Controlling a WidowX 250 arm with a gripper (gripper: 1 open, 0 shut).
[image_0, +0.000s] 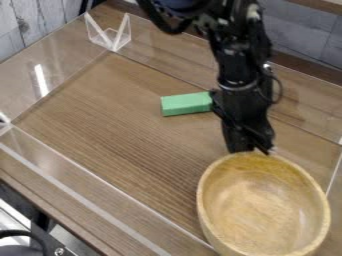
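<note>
My black gripper (249, 140) hangs low over the far rim of a large pale wooden bowl (263, 210) at the lower right; it looks shut, with nothing visible between its fingers. A green block (185, 104) lies flat on the wooden table just left of the arm, apart from the gripper tip, its right end partly behind the arm.
The wooden table (107, 140) is clear on the left and middle, except for the green block and the white holder. A white wire-like holder (110, 32) stands at the back left. A wall edge runs along the back right.
</note>
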